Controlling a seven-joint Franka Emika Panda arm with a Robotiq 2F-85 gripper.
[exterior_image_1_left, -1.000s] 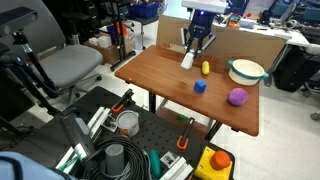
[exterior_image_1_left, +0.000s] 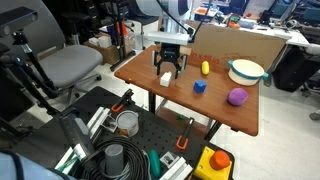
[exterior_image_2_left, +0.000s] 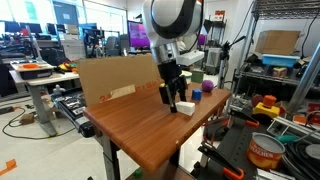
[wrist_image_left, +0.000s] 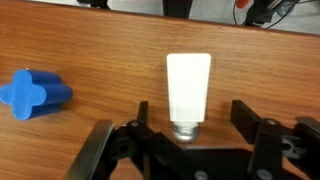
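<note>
A small white bottle (wrist_image_left: 188, 85) with a clear cap rests on the wooden table (exterior_image_1_left: 140, 68); its cap end points toward my gripper. The two fingers (wrist_image_left: 139, 113) stand apart, one on each side of the bottle, with a visible gap to it in the wrist view. From outside, the gripper (exterior_image_1_left: 170, 70) is low over the table's left half, right above the white bottle (exterior_image_1_left: 165, 79). In the second exterior view the white bottle (exterior_image_2_left: 186, 107) shows just below the fingers. It lies on its side.
To the right on the table are a blue object (exterior_image_1_left: 199, 86), a purple ball (exterior_image_1_left: 237, 97), a yellow object (exterior_image_1_left: 205, 67) and a light pot (exterior_image_1_left: 246, 72). A cardboard panel (exterior_image_1_left: 236, 48) borders the back. The front right of the table is clear.
A second ago the bottle hung in the gripper farther right and higher. It came down leftward onto the table, and the fingers have since spread away from it.
</note>
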